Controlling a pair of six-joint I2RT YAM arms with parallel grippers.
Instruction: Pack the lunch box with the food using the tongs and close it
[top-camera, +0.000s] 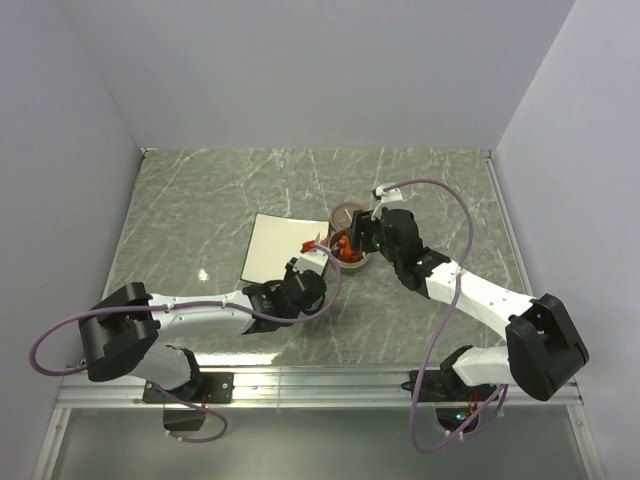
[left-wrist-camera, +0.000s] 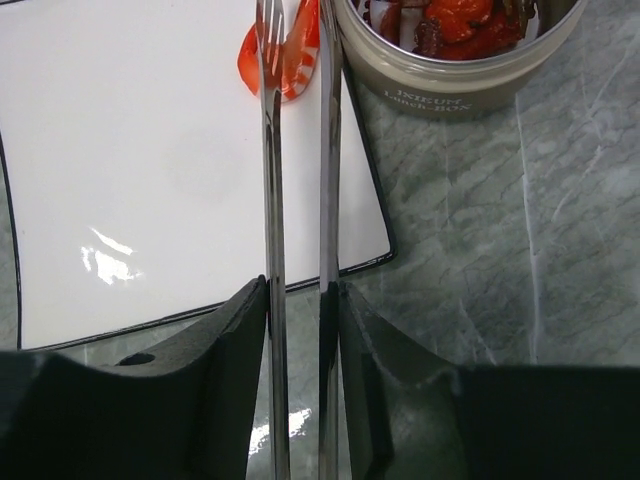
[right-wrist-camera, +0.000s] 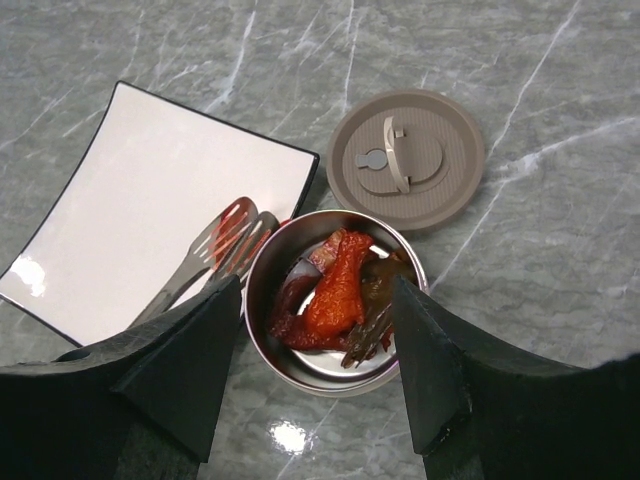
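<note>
Metal tongs are held in my left gripper, which is shut on their two arms. Their slotted tips reach over a red-orange shrimp at the right edge of the white board. Whether the tips grip the shrimp or only flank it, I cannot tell. Right beside the board stands the round lunch box, uncovered, with a drumstick and other dark food inside. Over the box my right gripper is open, its fingers apart in front of the box with nothing between them.
Behind the lunch box its round brown lid lies flat, handle upward. The grey marble table is clear at the back, at the left and at the right. Both arms come close together near the box.
</note>
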